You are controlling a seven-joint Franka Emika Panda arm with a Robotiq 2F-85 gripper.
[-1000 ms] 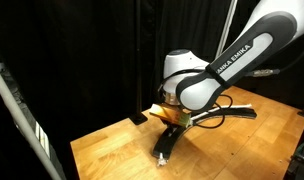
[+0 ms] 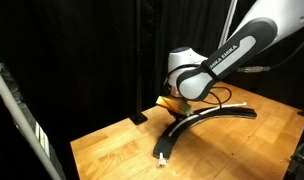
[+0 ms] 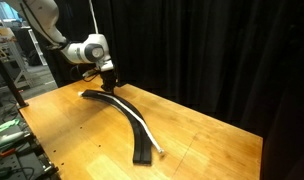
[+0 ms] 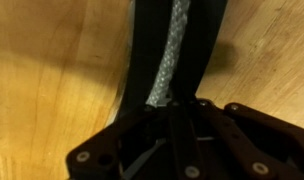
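A curved black track-like strip (image 2: 164,147) lies across the wooden table, bending from the near left toward the right. Along it runs a pale cord (image 4: 170,60), grey and braided up close in the wrist view. One end of the cord (image 3: 158,151) sticks out beside the black strip (image 3: 142,150) in exterior view 2. My gripper is low over the strip and shut on the cord, which passes in at its fingertips. The exact contact is dark and partly hidden. In exterior view 1 my gripper (image 2: 180,116) stands near the strip's left part.
The wooden table (image 3: 207,140) has wide clear room beside the strip. Black curtains (image 3: 192,50) hang behind it. A small dark object (image 2: 139,118) sits at the table's back edge. Black cable loops beside my hand.
My arm and gripper have shifted back and to the right along the strip in exterior view 1. More of the strip and pale cord now shows in front of the hand.
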